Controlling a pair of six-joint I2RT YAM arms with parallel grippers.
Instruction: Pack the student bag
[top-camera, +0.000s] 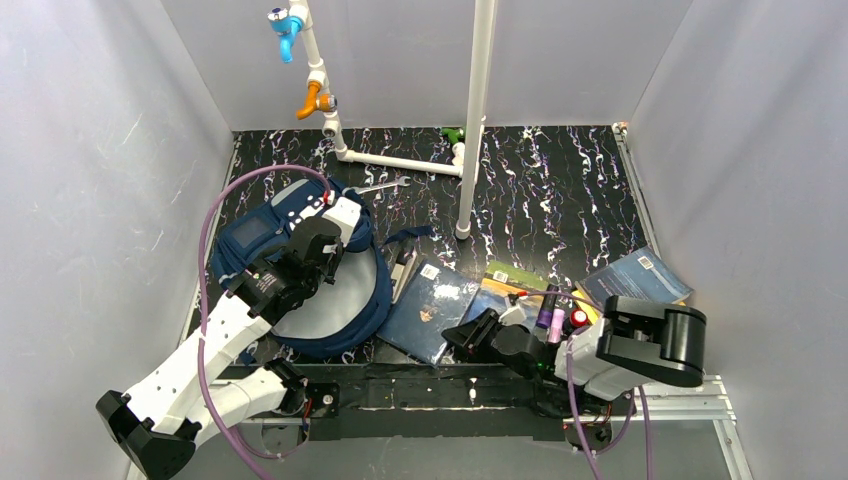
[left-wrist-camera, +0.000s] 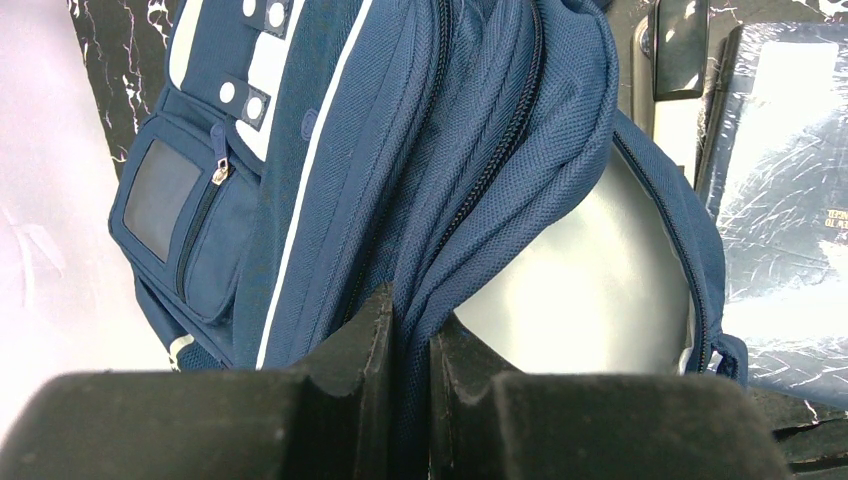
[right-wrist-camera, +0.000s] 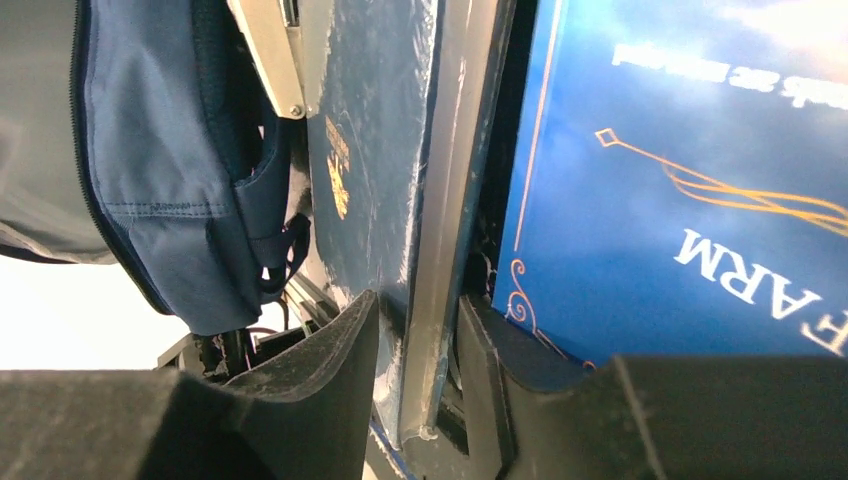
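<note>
The blue backpack (top-camera: 335, 345) lies at the left with its main compartment open and the pale lining (top-camera: 330, 300) showing. My left gripper is shut on a fold of the bag's opening edge, beside the zip. A dark blue book (top-camera: 430, 305) lies to the right of the bag. My right gripper is at this book's near right edge, its fingers on either side of the tilted page edge. A second blue book (right-wrist-camera: 690, 180) with a farm title lies beside it.
A green-and-yellow book (top-camera: 515, 278), marker bottles (top-camera: 557, 325) and a blue book on a yellow one (top-camera: 640, 275) lie at the right. A wrench (top-camera: 383, 186) lies behind the bag. A white pipe (top-camera: 476, 120) stands mid-table; the back right is clear.
</note>
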